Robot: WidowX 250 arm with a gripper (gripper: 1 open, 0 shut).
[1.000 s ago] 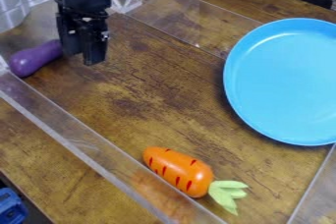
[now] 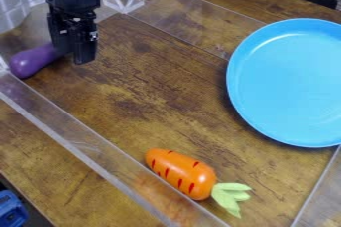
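Observation:
The black robot gripper [image 2: 72, 42] hangs at the upper left, above and just right of a purple eggplant [image 2: 30, 60] lying by the clear tray wall. Its fingers point down and appear apart; whether anything is between them is hard to make out. An orange toy carrot [image 2: 180, 174] with green leaves lies at the bottom centre. A blue plate [image 2: 286, 82] sits on the right.
Clear plastic walls border the wooden work surface [image 2: 154, 92]. The middle of the surface is bare. A blue object [image 2: 8, 209] is at the lower left corner outside the wall.
The gripper has shifted very slightly up and to the left. The eggplant, carrot and plate look unmoved.

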